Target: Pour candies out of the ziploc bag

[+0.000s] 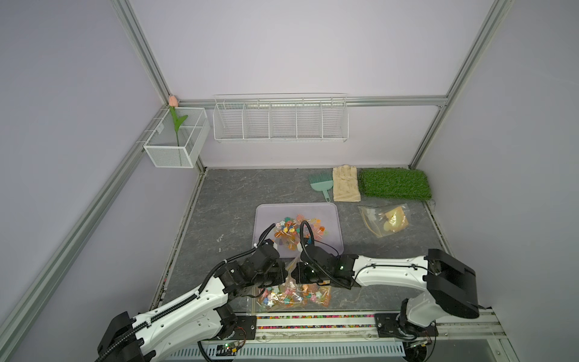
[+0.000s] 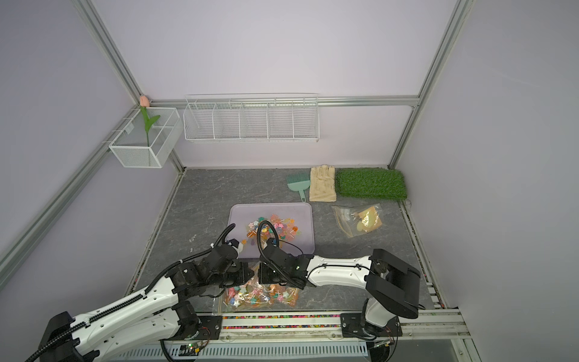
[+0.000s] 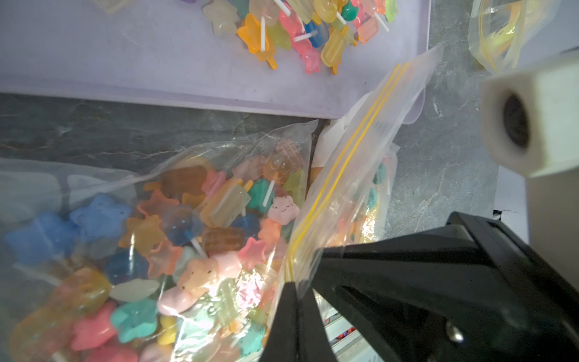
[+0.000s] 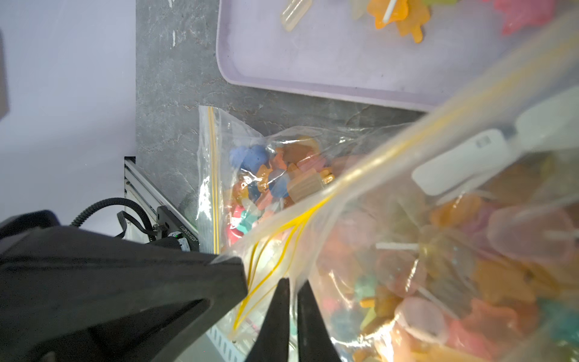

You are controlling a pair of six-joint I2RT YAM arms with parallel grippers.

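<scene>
The clear ziploc bag lies full of colourful candies at the table's front edge. Its mouth, with a yellow zip strip, is pulled up between the arms. My left gripper is shut, the thin plastic edge running in between its fingertips. Close opposite, my right gripper is also shut, with a fold of the bag's plastic at its tips. Behind the bag stands a pale lilac tray holding a pile of loose candies. From above, the arms partly cover the bag and tray.
Another ziploc bag with yellowish contents lies to the right. Further back are a green brush, a glove and a grass mat. The table left of the tray is bare.
</scene>
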